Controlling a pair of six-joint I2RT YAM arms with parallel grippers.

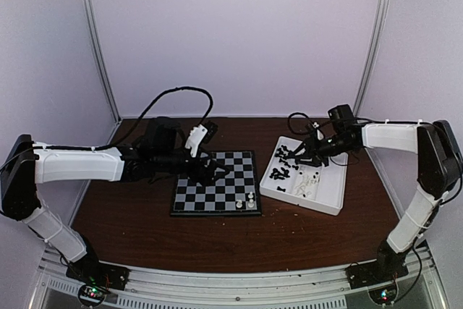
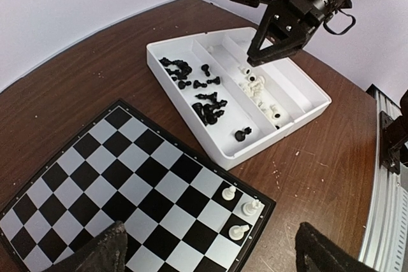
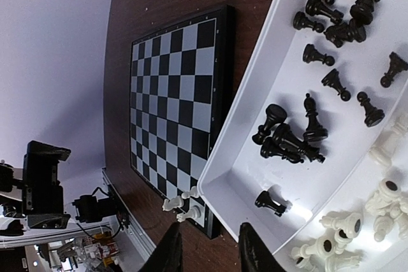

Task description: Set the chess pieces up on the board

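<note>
The checkered board (image 1: 217, 200) lies in the middle of the table. Three white pieces stand at its near right corner: one white piece (image 2: 229, 192), a larger one (image 2: 252, 207) and a third (image 2: 238, 231). My left gripper is open over the board, empty. To the right is the white tray (image 1: 334, 208), with black pieces (image 3: 290, 143) in one compartment and white pieces (image 3: 349, 222) heaped in another, mostly lying down. My right gripper hangs above the tray; its fingers stand apart and no piece shows between them.
Dark wooden table (image 1: 145, 233) lies bare in front of the board and tray. The tray's raised wall (image 3: 245, 97) stands close beside the board's right edge. Thin walls divide the tray's compartments.
</note>
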